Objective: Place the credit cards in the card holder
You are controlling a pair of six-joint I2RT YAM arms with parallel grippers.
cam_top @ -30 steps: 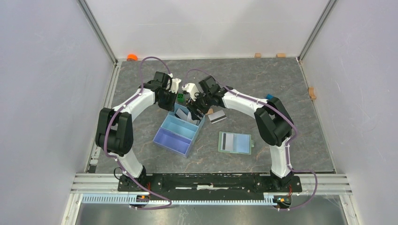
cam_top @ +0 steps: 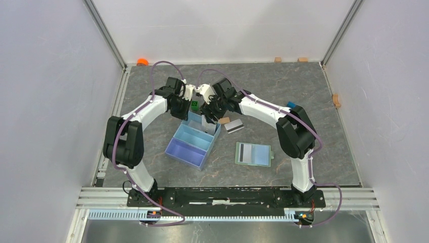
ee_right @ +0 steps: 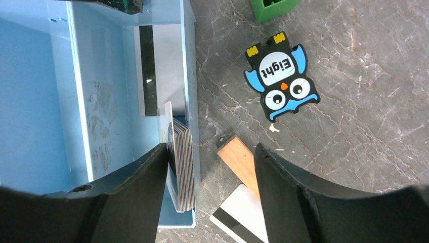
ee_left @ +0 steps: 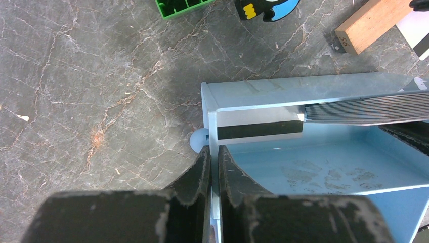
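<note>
The blue card holder (cam_top: 192, 135) lies tilted at centre left, with three compartments. My left gripper is shut on its thin end wall. A stack of cards (ee_right: 185, 167) stands on edge at one end of the top compartment, against the outer wall. One card leans slightly off the stack. Another card (ee_right: 167, 66) with a black stripe lies along the compartment's other half. My right gripper is part open over the stack: one finger (ee_right: 152, 164) touches or nearly touches the cards, while the other is outside the box.
On the table beside the holder lie a loose white card (ee_right: 245, 215), a wooden block (ee_right: 239, 158), a black owl figure (ee_right: 283, 78) and a green toy brick (ee_right: 273, 7). A green-edged tray (cam_top: 253, 154) sits to the right. The front right table is clear.
My right gripper has shifted slightly over the top compartment. The striped card there has turned from slanted to lying along the compartment. The left gripper has stayed put on the wall.
</note>
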